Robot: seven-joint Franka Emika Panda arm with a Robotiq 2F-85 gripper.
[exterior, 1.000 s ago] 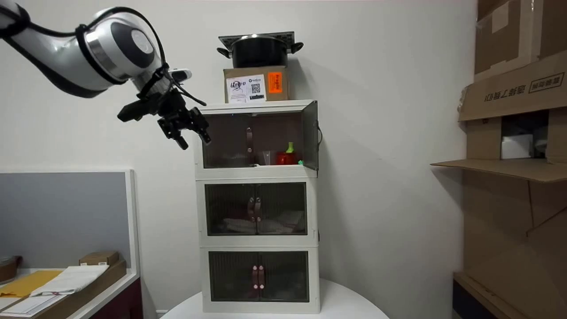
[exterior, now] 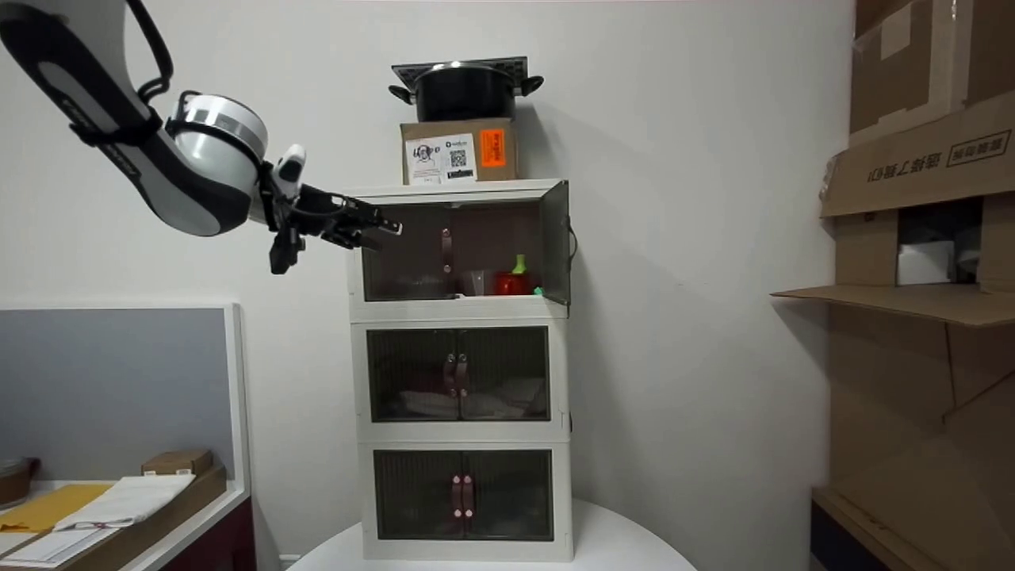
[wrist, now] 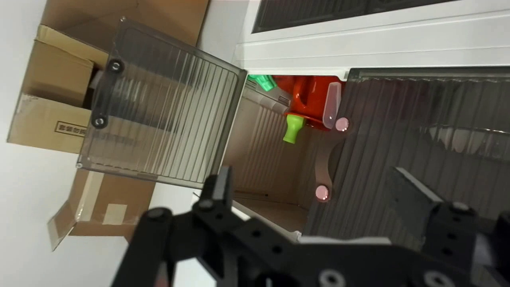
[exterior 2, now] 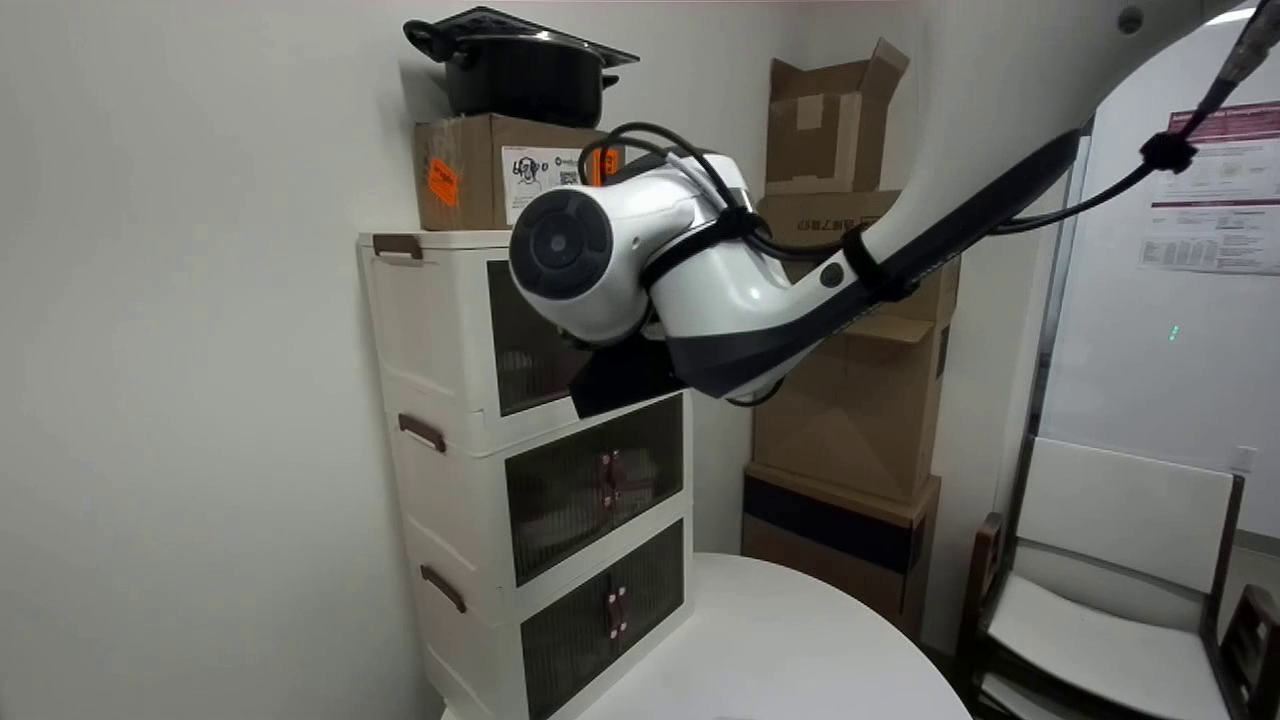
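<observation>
A white cabinet [exterior: 461,310] with three tiers stands on a round white table. Its top tier has the right door [exterior: 556,243] swung open and the left door [wrist: 430,105] closed, with a brown strap handle [wrist: 323,160]. Inside the open half are a red container [wrist: 313,93], a light-green piece [wrist: 293,128], a clear cup [wrist: 332,105] and a green item [wrist: 262,82]. My gripper is open and empty, its fingers [wrist: 414,191] spread apart before the cabinet front. From exterior view 1, it hangs near the top tier's left side; exterior view 2 mostly hides it behind the arm.
A cardboard box [exterior: 457,152] carrying a black pot [exterior: 464,92] sits on the cabinet top. Stacked cardboard boxes [exterior: 913,381] line the right side. Between them and the cabinet, the space is free. The lower tiers' doors [exterior: 461,375] are closed.
The gripper has moved slightly right and turned from pointing downward to pointing more toward the cabinet. The arm's wrist has swung lower. Cabinet and contents look unchanged.
</observation>
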